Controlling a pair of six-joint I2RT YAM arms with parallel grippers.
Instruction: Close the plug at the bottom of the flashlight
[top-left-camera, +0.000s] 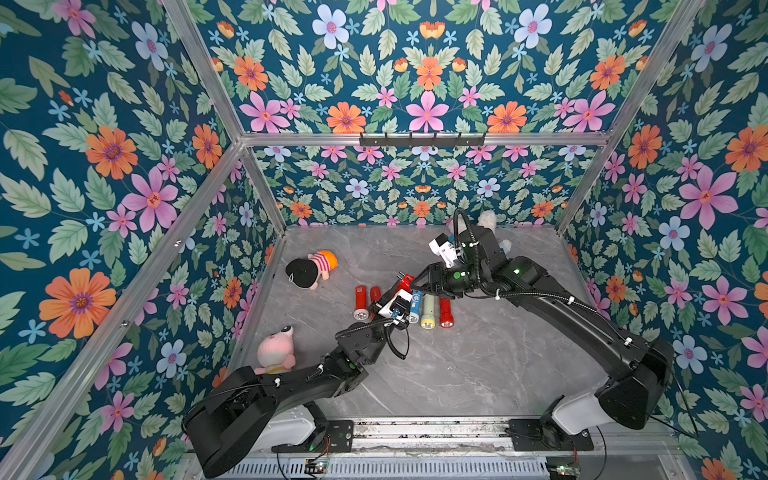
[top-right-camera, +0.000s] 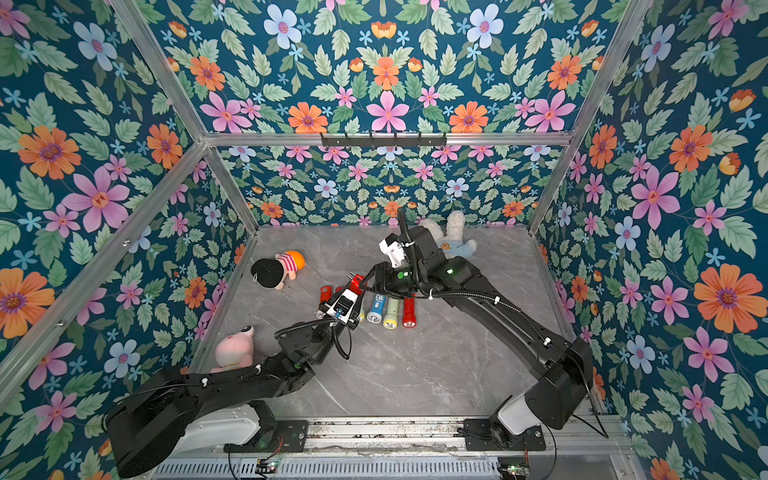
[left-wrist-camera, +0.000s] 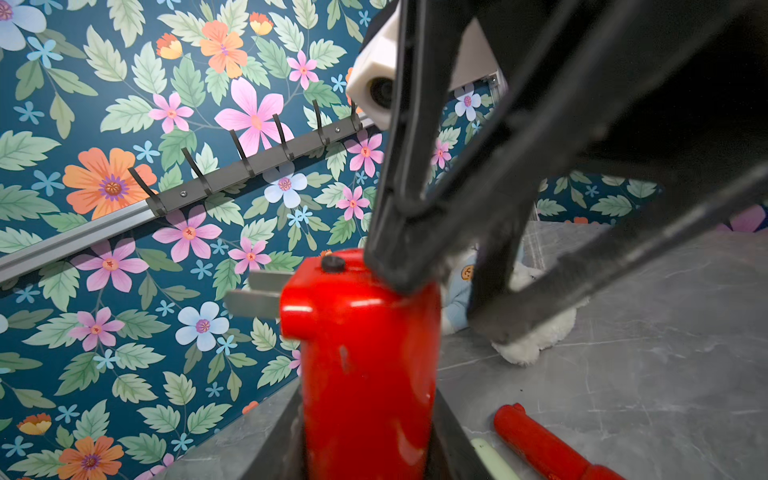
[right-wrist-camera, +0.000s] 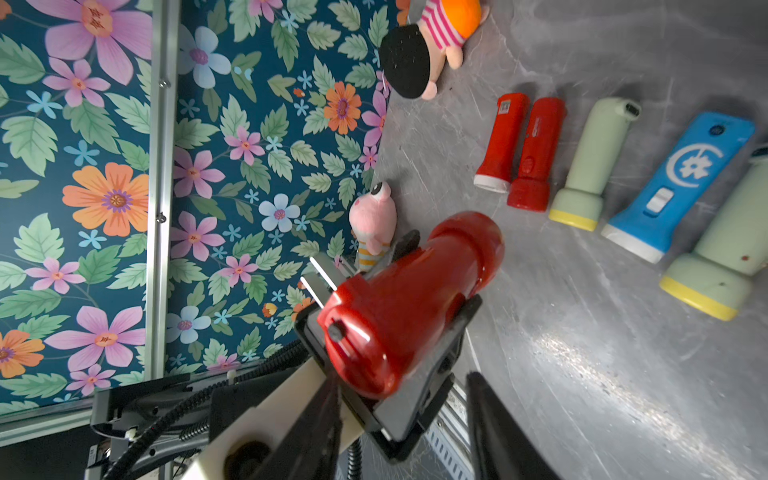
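A red flashlight (left-wrist-camera: 360, 368) is held upright in my left gripper, whose fingers close round its body. Two metal plug prongs (right-wrist-camera: 320, 276) stick out from the side at its tail end. My right gripper is open, its blurred fingertips in the lower part of the right wrist view, just beside that tail end. In the left wrist view the right gripper's dark parts reach over the top of the flashlight, close to or touching it; I cannot tell which.
A row of flashlights, red, pale green and blue (right-wrist-camera: 680, 184), lies on the grey table (top-left-camera: 432, 368). A doll (top-left-camera: 312, 268), a pink toy (top-left-camera: 276, 352) and a white plush (top-right-camera: 452, 236) lie around the edges. The front middle is clear.
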